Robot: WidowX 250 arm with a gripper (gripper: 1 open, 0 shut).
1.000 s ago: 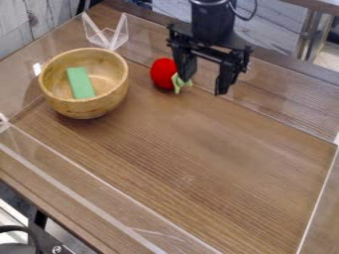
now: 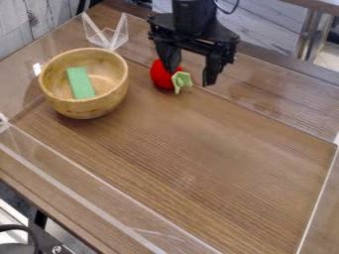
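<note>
My black gripper (image 2: 192,58) hangs at the top middle, over a red round object (image 2: 165,71) with a light green piece (image 2: 180,79) beside it. Part of the red object is hidden behind the gripper. The gripper is open.
A wooden bowl (image 2: 117,86) on the left holds a green block (image 2: 79,84). A clear plastic piece (image 2: 106,35) lies behind it. The front and right of the wooden table (image 2: 212,179) are bare.
The arm has shifted a little to the left over the red object. The bowl and green block have not visibly moved.
</note>
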